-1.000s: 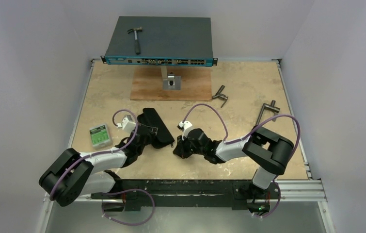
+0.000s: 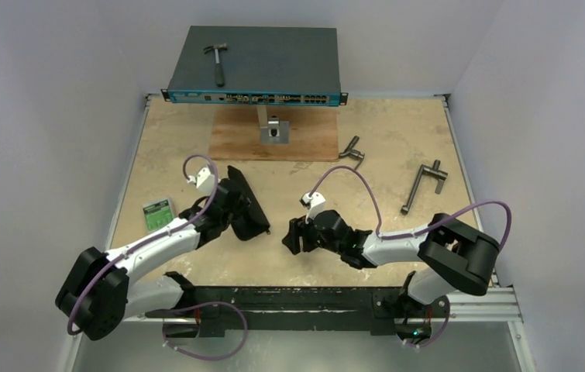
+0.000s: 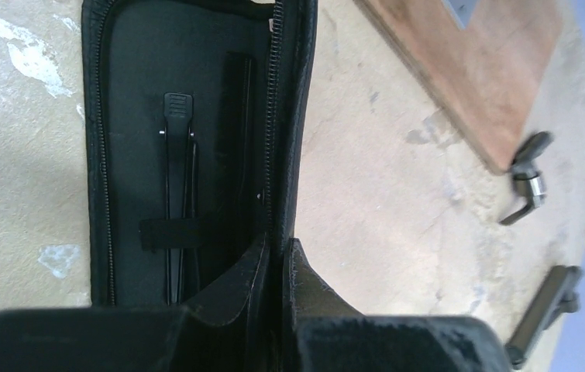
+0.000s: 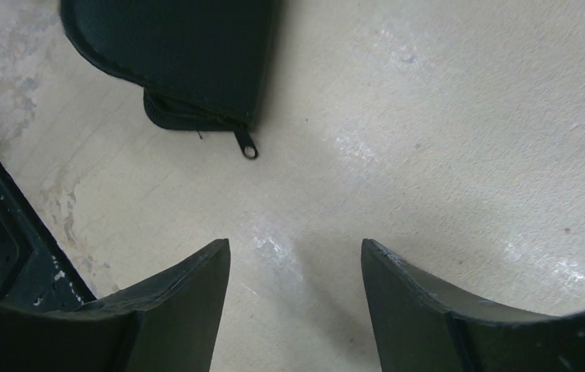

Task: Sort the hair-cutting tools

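Observation:
A black zip case [image 2: 252, 211] lies left of the table's middle, its cover partly raised. My left gripper is shut on the edge of that cover, which stands up along its zip. Inside the case, a black hair clip tool [image 3: 178, 155] sits under an elastic strap [image 3: 173, 233]; a second thin dark item [image 3: 245, 116] lies beside it in shadow, hard to make out. My right gripper is part open over bare table, nothing between its fingers. Beyond it, the case's lower corner and zip pull [image 4: 247, 145] show in the right wrist view.
A clear box with a green label [image 2: 159, 214] stands left of the left arm. Metal tube pieces [image 2: 426, 184] lie at the right, another [image 2: 353, 153] beside the wooden board [image 2: 227, 139]. A raised rack unit [image 2: 273, 58] bears a hammer [image 2: 218, 65].
The case's cover has lifted with my left gripper, tipping up toward the right. My right gripper has opened somewhat and shifted a little right, away from the case.

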